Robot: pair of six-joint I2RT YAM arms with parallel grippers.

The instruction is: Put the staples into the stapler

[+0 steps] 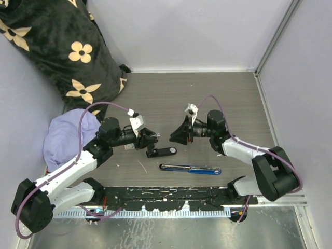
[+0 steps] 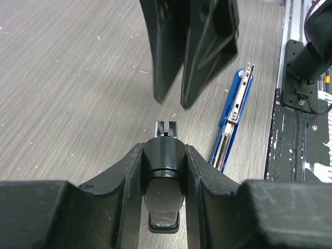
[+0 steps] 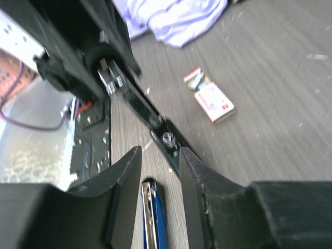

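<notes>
The black stapler (image 2: 164,197) is clamped between the fingers of my left gripper (image 1: 153,139), its arm raised with a silver end (image 3: 111,78) sticking out. Its dark base (image 1: 165,151) slants down toward the table; whether it touches cannot be told. My right gripper (image 1: 174,139) hangs a little to the right of that silver end, partly open. A clear gap separates its fingertips (image 2: 191,96), with nothing held between them. Whether staples lie inside the stapler is hidden. A small red-and-white box (image 3: 214,101), perhaps of staples, lies behind the stapler in the right wrist view.
A long blue-and-silver tool (image 1: 191,169) lies in front of the stapler, near the table's front edge. Lilac cloth (image 1: 71,137) is heaped at the left, below a dark flowered cushion (image 1: 67,52). The back of the table (image 1: 192,93) is clear.
</notes>
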